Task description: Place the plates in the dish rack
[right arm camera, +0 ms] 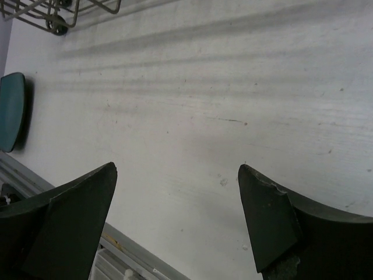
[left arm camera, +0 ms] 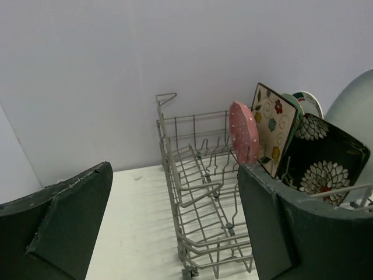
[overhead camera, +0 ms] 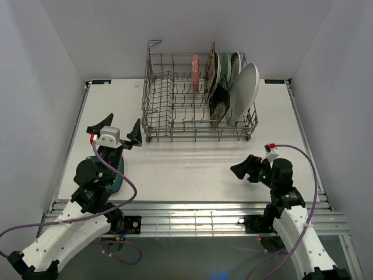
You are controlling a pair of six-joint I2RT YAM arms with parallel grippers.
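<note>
The wire dish rack (overhead camera: 175, 132) holds several upright plates on its right half, among them a pink plate (overhead camera: 195, 73), a black flowered plate (left arm camera: 326, 163) and a large white plate (overhead camera: 243, 93). A teal plate (right arm camera: 10, 111) lies on the board at the left, mostly behind my left arm in the top view. My left gripper (overhead camera: 115, 128) is open and empty, left of the rack and above that plate. My right gripper (overhead camera: 245, 171) is open and empty over the board, front right of the rack.
The white board (overhead camera: 186, 172) is clear in front of the rack. Walls stand at back and sides; metal rails and a lower wire structure lie along the front edge. The rack's left half is free.
</note>
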